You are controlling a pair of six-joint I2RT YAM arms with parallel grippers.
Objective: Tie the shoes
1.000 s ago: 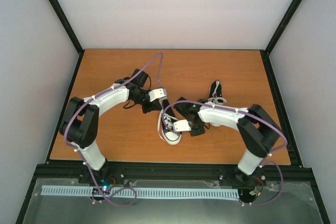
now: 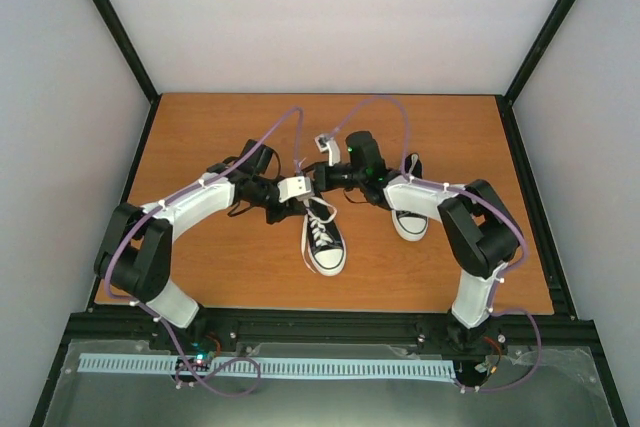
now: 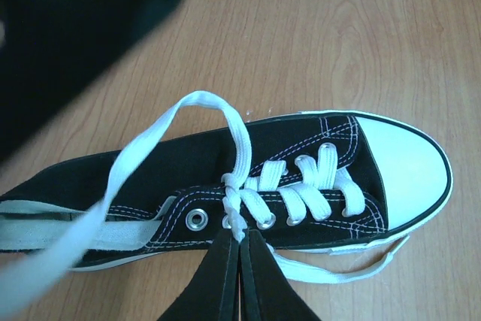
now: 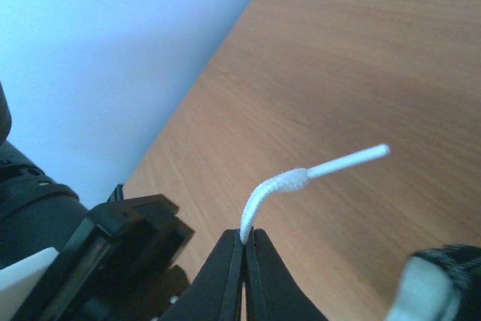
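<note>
A black and white sneaker (image 2: 324,240) lies mid-table, toe toward the front; the left wrist view shows its side, laced with flat white lace (image 3: 307,194). My left gripper is shut on that lace at the shoe's near edge, where a twisted strand runs into the fingertips. From there a loop of lace rises and trails to the lower left. Over the heel end, in the top view, my right gripper (image 2: 308,169) hovers close to the left one. In the right wrist view my right gripper is shut on a lace end (image 4: 289,180), its tip sticking out beyond the fingers.
The second sneaker (image 2: 409,224) stands to the right, partly under the right arm. The two arms' wrists are very close together over the first shoe. The wooden table (image 2: 230,267) is bare at the front left and along the back.
The right arm came toward the table's rear, over the shoe's heel end. My left arm has hardly moved.
</note>
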